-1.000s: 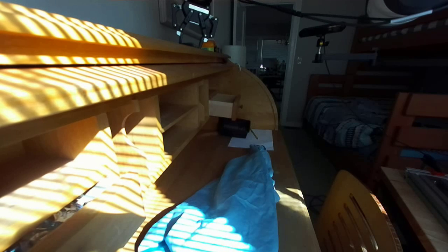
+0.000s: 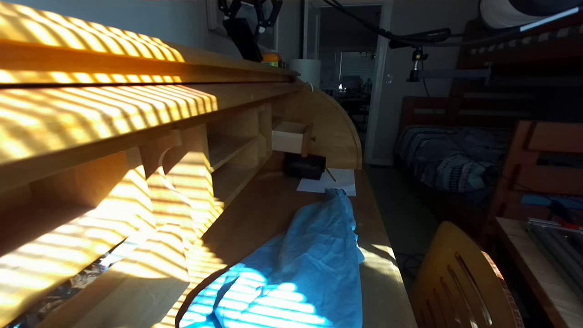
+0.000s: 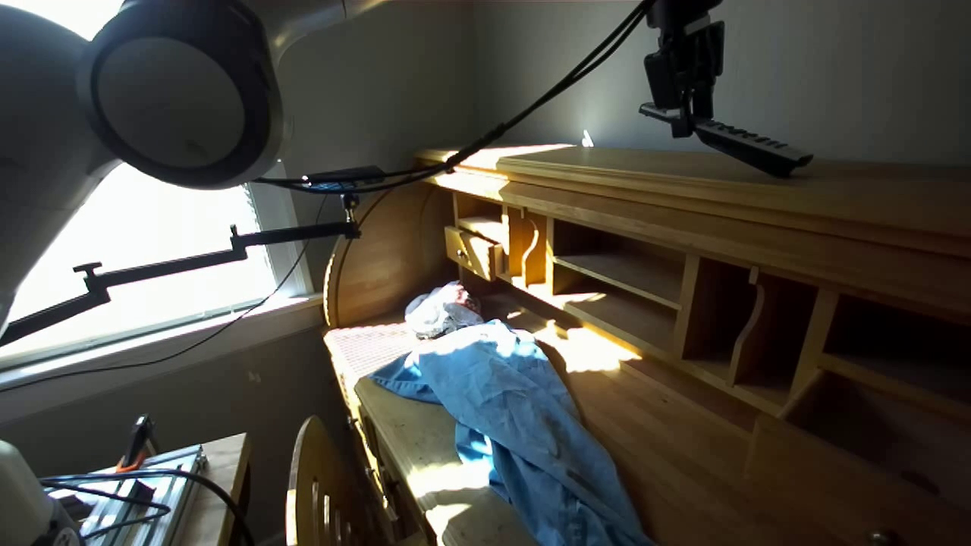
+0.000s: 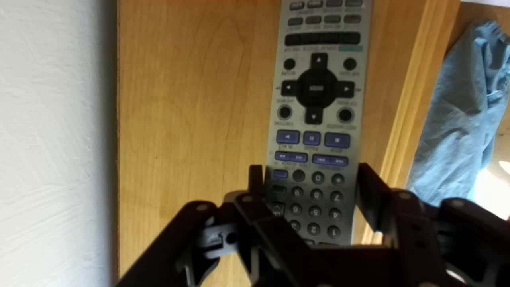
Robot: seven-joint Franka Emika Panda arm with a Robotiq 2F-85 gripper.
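Observation:
A grey remote control with dark and blue buttons is held between the fingers of my gripper, which is shut on its sides near the number keys. In exterior view 2 the remote hangs tilted below the gripper, its lower end close to the desk's top ledge. Exterior view 1 shows the dark remote slanting beneath the gripper, above that same ledge. Whether its lower end touches the wood, I cannot tell.
Blue cloth lies spread over the desktop below. A small drawer stands pulled out, with a black box under it. A white cylinder is at the ledge's far end. The wall runs close along the ledge.
My gripper has risen, and the remote now hangs in view above the ledge, where before the fingers reached down to the ledge top. The cloth and drawer are unmoved.

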